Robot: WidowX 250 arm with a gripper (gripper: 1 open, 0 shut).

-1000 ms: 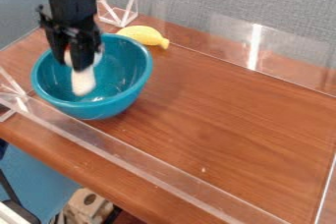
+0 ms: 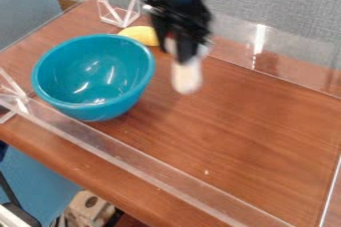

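The gripper (image 2: 181,44) hangs over the table, just right of a teal bowl (image 2: 94,78), and is motion-blurred. It is shut on a white object (image 2: 186,73), which dangles below it outside the bowl. The bowl is empty as far as shows. A yellow object (image 2: 138,35), partly behind the gripper, lies behind the bowl.
The wooden table (image 2: 240,151) is clear on the right and in front. Transparent barriers run along its edges, with a grey wall at the back. A white wire-like item (image 2: 118,10) stands at the back left.
The gripper has lifted the white object out of the bowl and moved right with it, to beside the bowl. The bowl has stayed in place.
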